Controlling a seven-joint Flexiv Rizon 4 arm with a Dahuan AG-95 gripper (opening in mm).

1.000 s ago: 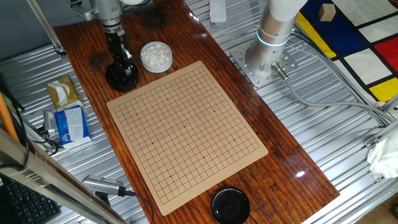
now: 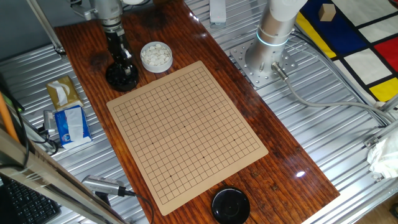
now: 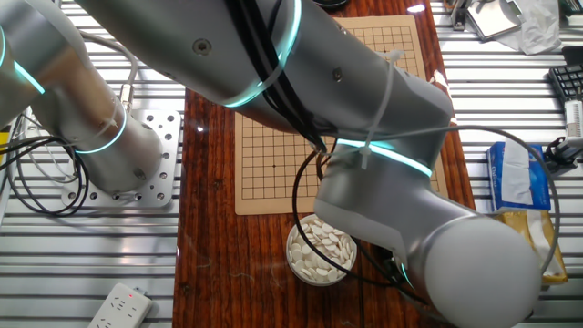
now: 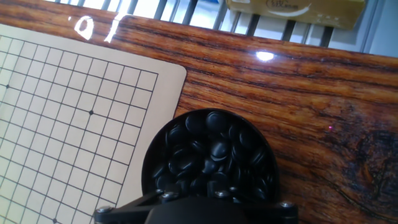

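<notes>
In the wrist view a round black bowl (image 4: 273,158) full of glossy black stones (image 4: 185,163) sits just off the corner of the pale go board (image 4: 163,87). My gripper comes in from the bottom edge over the near side of this bowl. Its fingertips and whatever lies between them are hidden, so its opening cannot be judged. From exterior view 1, the dark gripper (image 2: 129,68) reaches down at the black bowl (image 2: 115,84), and the board (image 2: 186,134) is bare of stones. Exterior view 2 has the arm covering the gripper.
A white bowl of white stones (image 2: 156,57) stands close beside the gripper. At the board's opposite end lies an empty-looking black dish (image 2: 231,205). Tissue packs (image 2: 73,126) rest off the table's edge. Bare wood (image 2: 283,177) runs along the board's base side.
</notes>
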